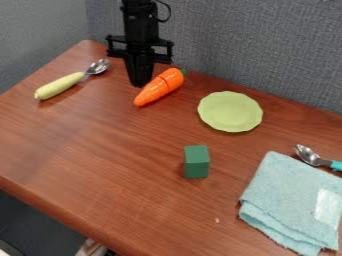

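Observation:
My black gripper (139,72) hangs at the back of the wooden table, just left of and behind an orange carrot (159,87), which lies diagonally on the tabletop. Whether its fingers are open or shut is hard to make out, as they appear as one dark shape.
A yellow-handled spoon (58,87) lies at the left. A pale green plate (230,112) sits right of the carrot, a green block (197,162) nearer the front. A blue cloth (287,201) and another spoon (307,156) are at the right. The front-left tabletop is clear.

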